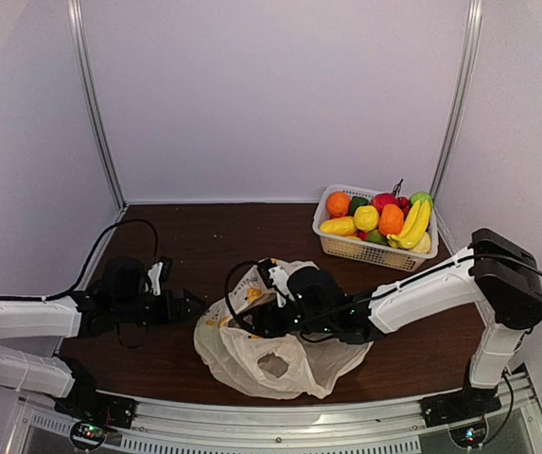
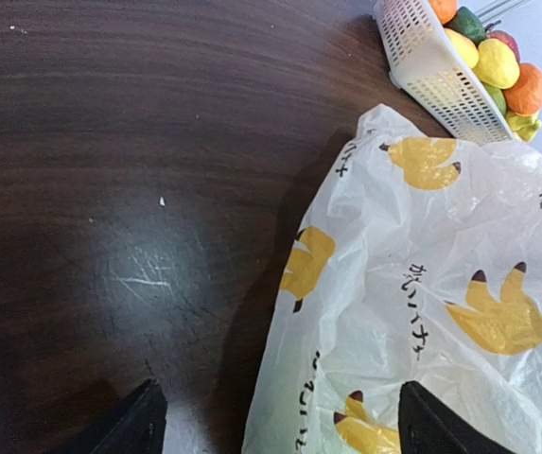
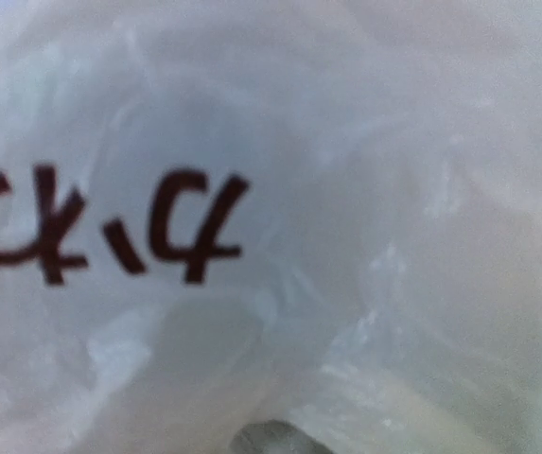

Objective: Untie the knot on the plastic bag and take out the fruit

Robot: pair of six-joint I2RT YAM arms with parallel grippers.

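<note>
The white plastic bag [image 1: 233, 355], printed with yellow bananas and dark lettering, lies crumpled at the front middle of the table; a dark gap shows in its near side. Left of it, my left gripper [image 1: 198, 306] stands open, and in the left wrist view its fingers [image 2: 136, 424] are wide apart with the bag's edge [image 2: 285, 378] between and below them. Over the bag sits my right gripper [image 1: 252, 323], open, its fingers hard to make out. Bag plastic [image 3: 365, 236] fills the right wrist view. No knot and no fruit inside the bag can be seen.
A white basket [image 1: 365, 251] of mixed fruit, with bananas [image 1: 410, 227] and an orange [image 1: 338, 204] on top, stands at the back right. Bare dark table [image 1: 223, 232] lies behind the bag and to its left.
</note>
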